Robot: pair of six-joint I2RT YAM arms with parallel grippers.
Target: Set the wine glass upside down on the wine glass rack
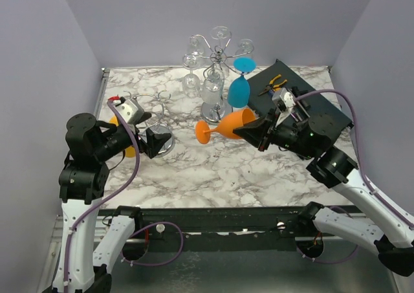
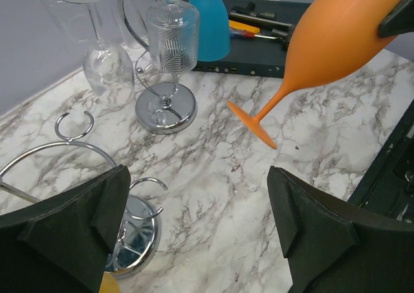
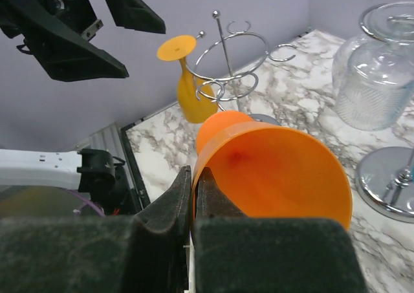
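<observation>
The orange wine glass (image 1: 234, 123) is held sideways above the table, its foot pointing left toward my other arm. My right gripper is shut on the thin rim of its bowl. In the left wrist view the glass (image 2: 336, 41) slants, with its stem and foot lowest. My left gripper stands open and empty at the left, beside the small chrome rack (image 1: 155, 108). A yellow glass (image 3: 194, 96) hangs upside down on that rack, its foot uppermost. Empty hooks (image 2: 74, 126) show on the rack.
A taller chrome rack (image 1: 217, 112) at the back carries several clear glasses and a blue glass (image 1: 239, 89). A dark mat (image 1: 326, 121) with tools lies at the back right. The marble table's front middle is clear.
</observation>
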